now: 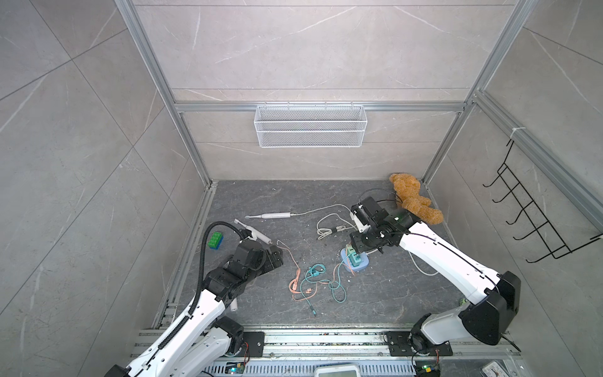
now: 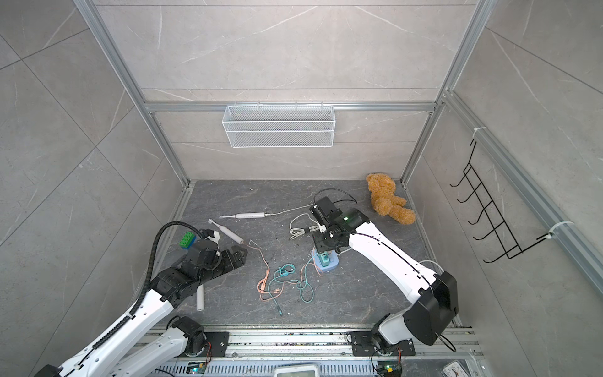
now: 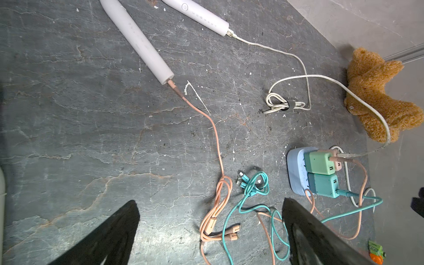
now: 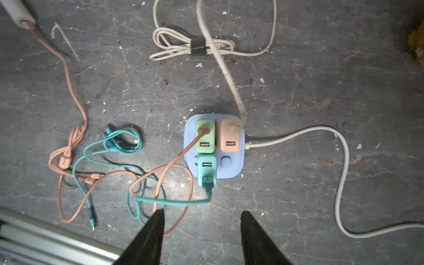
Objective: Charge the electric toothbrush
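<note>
A white toothbrush (image 3: 137, 42) lies on the table with an orange cable (image 3: 215, 128) at its base. The second toothbrush (image 3: 196, 16) has a white cable (image 3: 304, 75) at its end. In the right wrist view, the blue power strip (image 4: 231, 170) bears a green adapter (image 4: 205, 148) with an orange plug, a pink adapter (image 4: 228, 137) with the white cable, and a teal adapter (image 4: 206, 167) with a teal cable. Over the strip's near side, my right gripper is part open and empty. My left gripper is open and empty above the left table.
Coiled teal (image 3: 260, 185) and orange cables lie mid-table. The strip's white cord (image 4: 340, 172) runs right. A teddy bear (image 1: 414, 201) sits at the back right, and a green block (image 1: 215, 239) at the left. The front middle of the table has teal and orange cables on it.
</note>
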